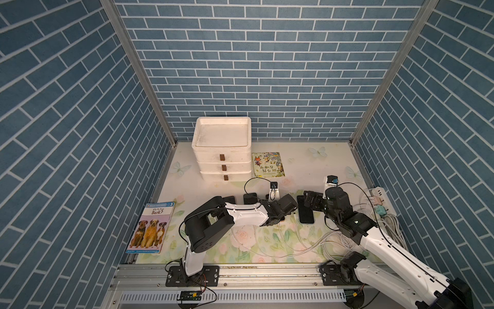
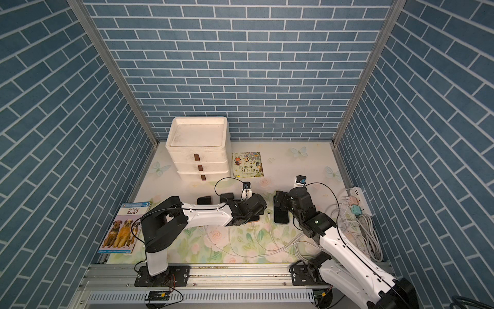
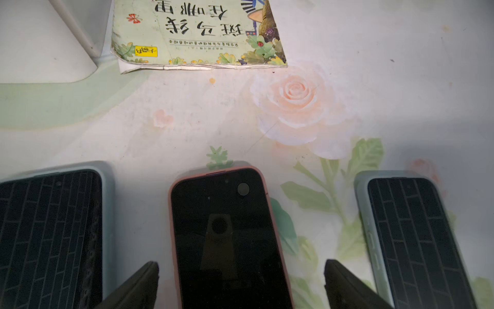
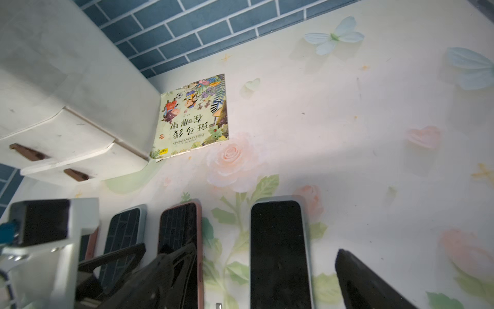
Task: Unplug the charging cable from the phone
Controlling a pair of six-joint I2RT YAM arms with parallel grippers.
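Note:
Several dark-screened phones lie in a row on the table. My left gripper is open over a pink-edged phone [image 3: 226,231], one finger to either side, nothing held. Over the rightmost phone [image 4: 280,252], in a pale case, my right gripper also stands open and empty. White charging cables [image 2: 272,252] run across the table in front of the phones. A small silver tip [image 4: 218,306], apparently a cable's connector, shows at the lower edge of the right wrist view, left of the rightmost phone. The phones' lower ends are cut off in both wrist views.
White drawers [image 1: 223,154] and a picture book [image 1: 268,164] stand behind the phones. A dog book [image 1: 150,226] lies far left. On the right are a power strip [image 1: 379,194] and coiled cables [image 1: 395,229]. The back right table is clear.

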